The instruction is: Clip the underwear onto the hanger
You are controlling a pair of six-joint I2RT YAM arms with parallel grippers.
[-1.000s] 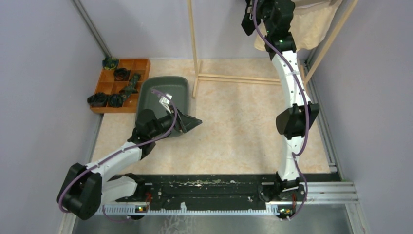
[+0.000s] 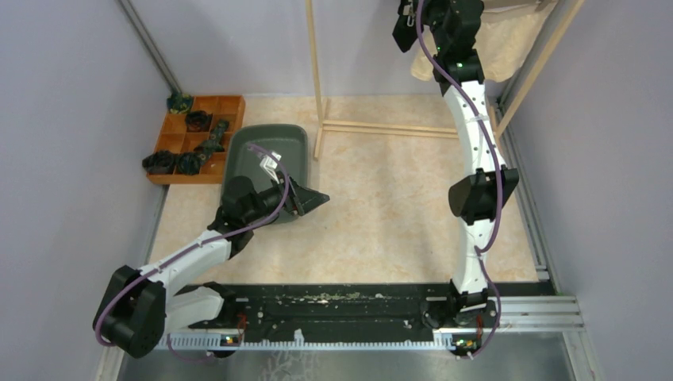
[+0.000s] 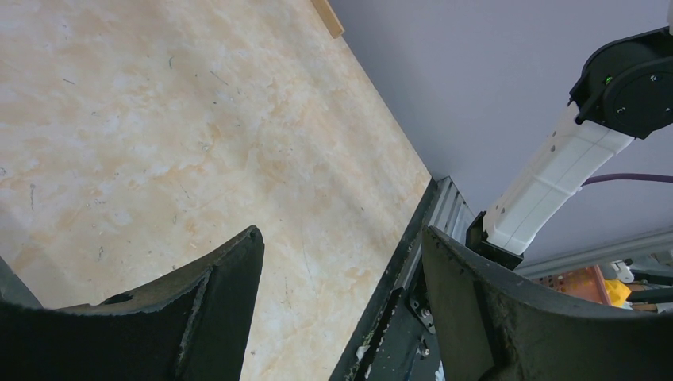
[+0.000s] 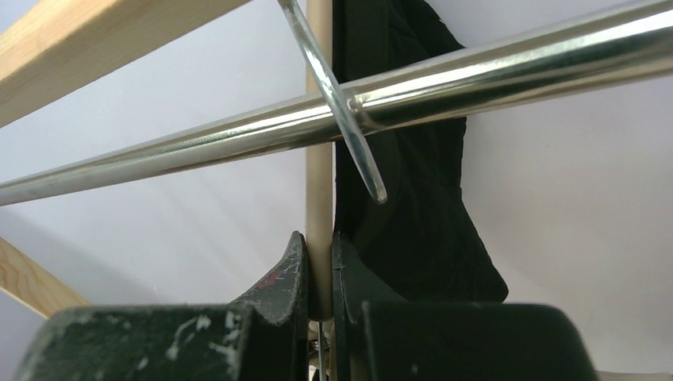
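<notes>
High at the top of the top view my right gripper is shut on a thin pale wooden bar, probably of the hanger. Behind that bar hangs dark cloth, by its look underwear, beside a metal rail with the hanger's metal hook across it. In the top view the dark cloth is at the rack's top, next to a cream cloth. My left gripper hangs over the green tray, its fingers apart with nothing between them.
An orange divided box with several dark rolled garments stands at the back left. A wooden rack spans the back and right. The middle of the table is clear. Walls bound both sides.
My right arm has shifted very slightly at the rack's top, with the dark cloth moving a little. The left arm looks unchanged.
</notes>
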